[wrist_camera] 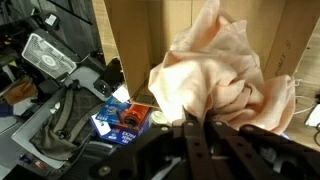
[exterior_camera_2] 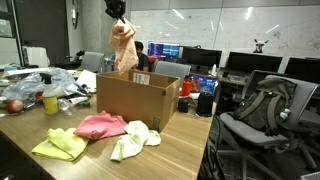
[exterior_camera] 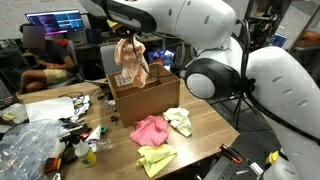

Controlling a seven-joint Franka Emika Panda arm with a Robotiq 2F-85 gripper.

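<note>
A light peach cloth (exterior_camera_2: 123,45) dangles in the air, pinched at its top by my gripper (exterior_camera_2: 116,18). In the wrist view the cloth (wrist_camera: 215,75) bunches together between the shut fingers. Its lower end hangs above the open cardboard box (exterior_camera_2: 140,100), near the box's left side. On the table in front of the box lie a pink cloth (exterior_camera: 150,131), a yellow cloth (exterior_camera: 156,160) and a cream-white cloth (exterior_camera: 178,121). The gripper itself is small and partly cut off at the top of exterior view 2.
Clear plastic bags (exterior_camera: 28,146) and a yellow bottle (exterior_camera: 86,153) crowd the table's left side. Blue and red containers (exterior_camera_2: 205,104) stand behind the box. Bare table (exterior_camera_2: 185,145) shows at the front right. A person sits at the back left.
</note>
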